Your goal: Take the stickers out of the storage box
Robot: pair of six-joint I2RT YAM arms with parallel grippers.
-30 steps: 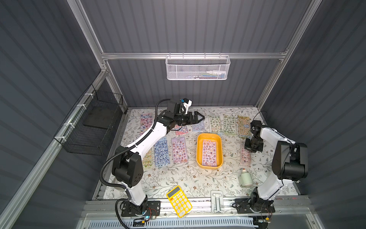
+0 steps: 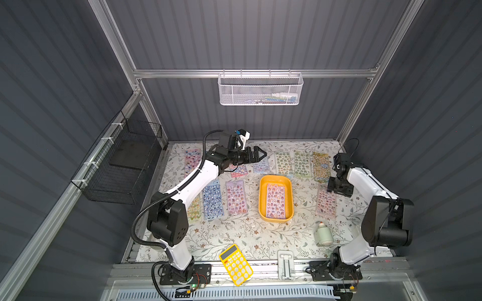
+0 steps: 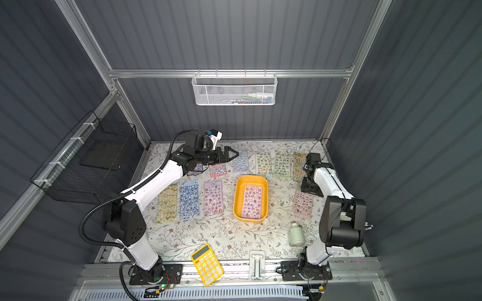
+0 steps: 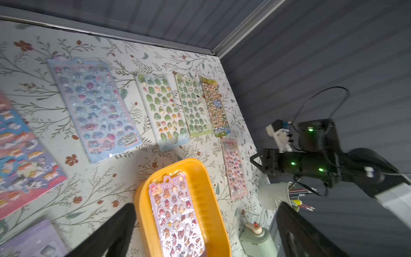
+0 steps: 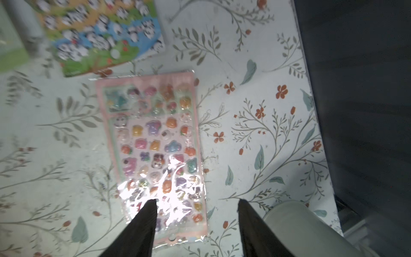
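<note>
In the yellow-orange storage box (image 2: pixel 262 195) lies a pink sticker sheet (image 2: pixel 275 201), which also shows clearly in the left wrist view inside the box (image 4: pixel 143 209). Another pink sticker sheet (image 5: pixel 158 154) rests flat on the table at the right; its lower end is partly covered by a finger in the right wrist view. My right gripper hovers above this sheet, its fingers spread with nothing held. Behind the box and to its left, my left gripper (image 2: pixel 262 152) stands open and empty above the table. Several more sheets, such as a blue one (image 2: pixel 213 200), lie around the box.
A pale green bottle (image 2: pixel 324 234) stands at the front right. At the front edge lies a yellow calculator (image 2: pixel 236 264). A white mesh basket (image 2: pixel 260 91) hangs on the back wall. Bare table shows in front of the box.
My right gripper has backed off to the right and slightly rearward, uncovering more of the pink sheet, which lies flat on the table. The left arm has hardly moved.
</note>
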